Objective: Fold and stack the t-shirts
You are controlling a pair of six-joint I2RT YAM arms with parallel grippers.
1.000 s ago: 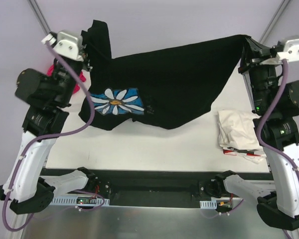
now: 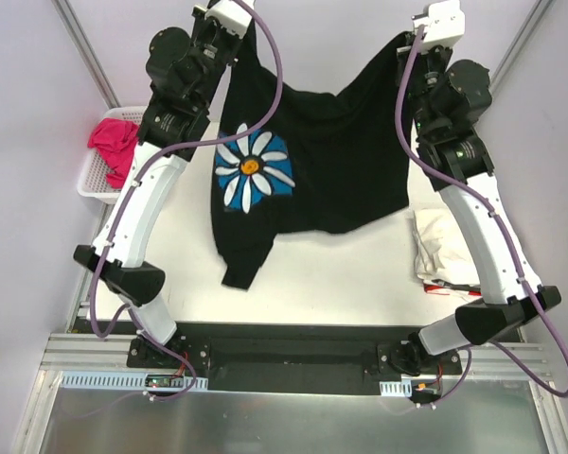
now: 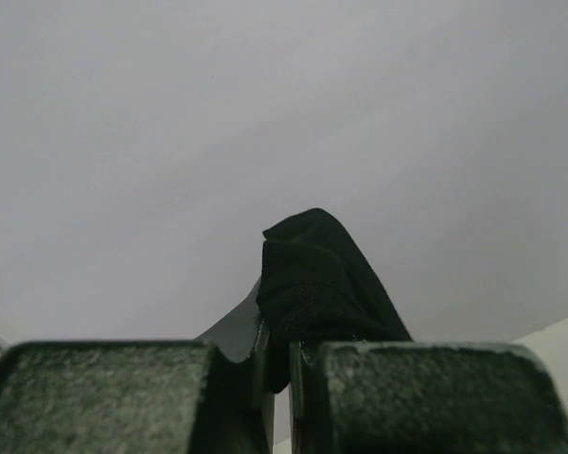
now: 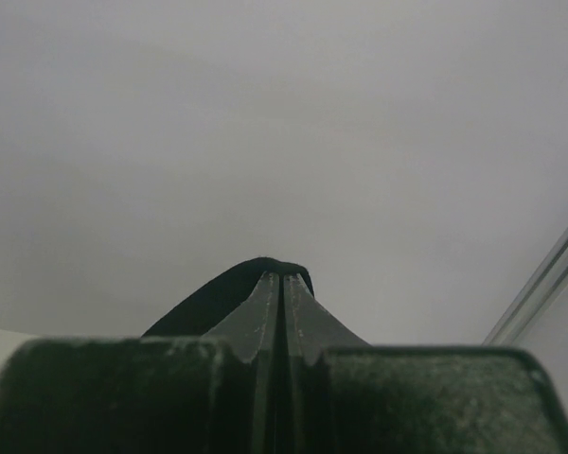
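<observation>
A black T-shirt [image 2: 331, 161] with a white daisy on a blue patch hangs between my two grippers, raised toward the top of the top view, its lower part trailing over the white table. My left gripper is shut on one upper corner, dark cloth bunched above its fingertips in the left wrist view. My right gripper is shut on the other upper corner, with dark cloth at its fingertips in the right wrist view.
A white basket [image 2: 95, 180] with pink cloth stands at the left. A stack of folded light shirts [image 2: 445, 246] lies at the right of the table [image 2: 331, 284], whose front middle is bare.
Both grippers have moved away toward the top and inward, carrying the shirt. It now sags between them, and a sleeve trails down toward the table's front.
</observation>
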